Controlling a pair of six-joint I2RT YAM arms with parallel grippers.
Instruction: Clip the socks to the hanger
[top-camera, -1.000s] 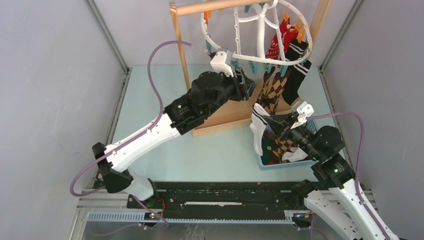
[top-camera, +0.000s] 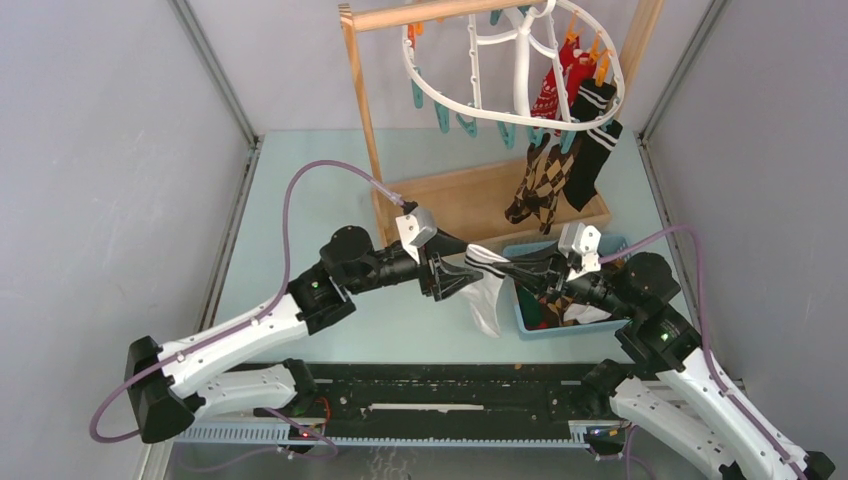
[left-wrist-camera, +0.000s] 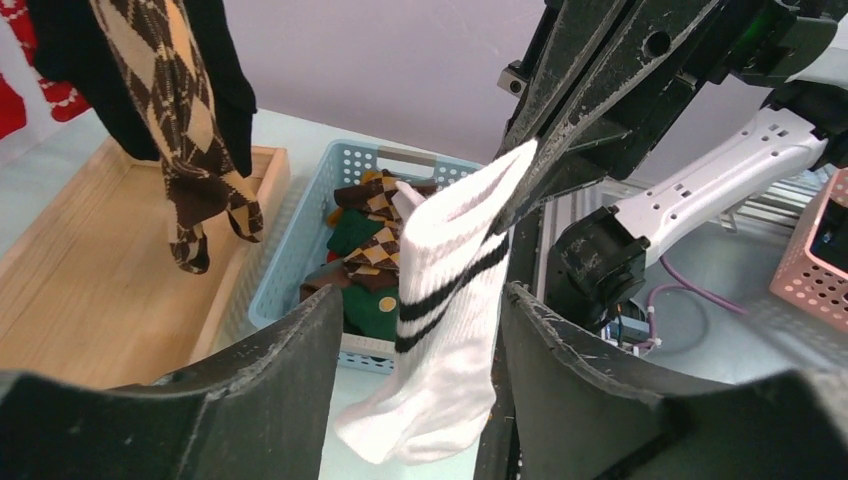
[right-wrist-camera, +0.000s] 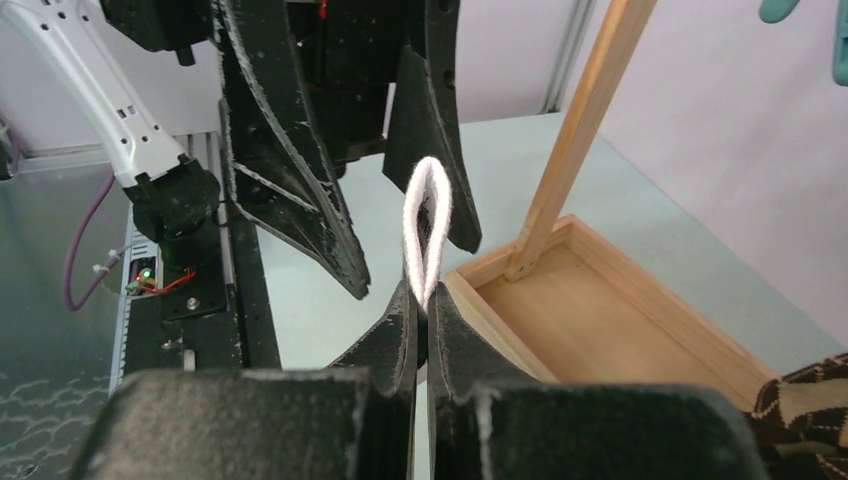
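A white sock (top-camera: 487, 296) with black stripes at its cuff hangs between the two arms, toe downward. My right gripper (top-camera: 503, 266) is shut on one side of its cuff; in the right wrist view the folded white edge (right-wrist-camera: 427, 215) stands up from the pinched fingertips. Facing it, my left gripper (top-camera: 458, 270) is open, and in the left wrist view the sock (left-wrist-camera: 447, 330) shows between its spread fingers without being gripped. The round white hanger (top-camera: 490, 115) with teal clips (top-camera: 442, 117) is overhead at the back; red, argyle and black socks (top-camera: 592, 160) hang at its right.
A blue basket (top-camera: 548, 332) of mixed socks stands under the right arm. Behind the grippers lies the shallow wooden base (top-camera: 450, 195) of the hanger stand, with an upright post (top-camera: 361, 100) at the left. The table's left side is clear.
My left gripper has come down and forward from near the hanger to the sock, its fingers now spread around it. The right gripper has carried the sock leftward, away from the basket.
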